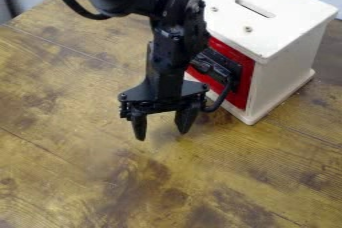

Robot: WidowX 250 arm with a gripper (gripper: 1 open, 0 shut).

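My gripper (163, 124) hangs low over the wooden floor, just in front of and left of a white box (278, 50) with a red front panel (239, 94). Its two fingers stand apart with nothing visible between them. The dark fixture on the red panel is largely hidden behind my arm and wrist.
The wooden floor (94, 172) is clear to the left and in the foreground. The white box fills the back right, with a slot and screws on its top. A pale wall or edge shows at the top left.
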